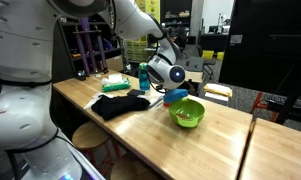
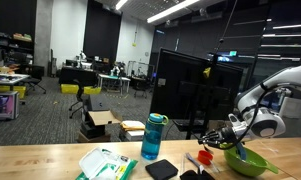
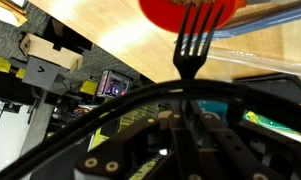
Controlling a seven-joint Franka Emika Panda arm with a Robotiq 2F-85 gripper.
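A dark fork (image 3: 193, 48) sticks out from my gripper in the wrist view, its tines towards a red cup (image 3: 180, 12) at the top edge. My gripper is shut on the fork; its handle is mostly hidden among the dark fingers. In exterior view 1 the gripper (image 1: 176, 96) is low over the table, just beside the left rim of the green bowl (image 1: 189, 117). Exterior view 2 shows the red cup (image 2: 205, 157) left of the green bowl (image 2: 252, 164). Whether the fork touches the cup I cannot tell.
A black cloth (image 1: 120, 105) lies left on the table. A teal bottle (image 2: 154, 137) and a green-white packet (image 2: 108, 163) stand or lie farther left in exterior view 2. A white-and-yellow item (image 1: 218, 90) is at the back. The table's front right is clear.
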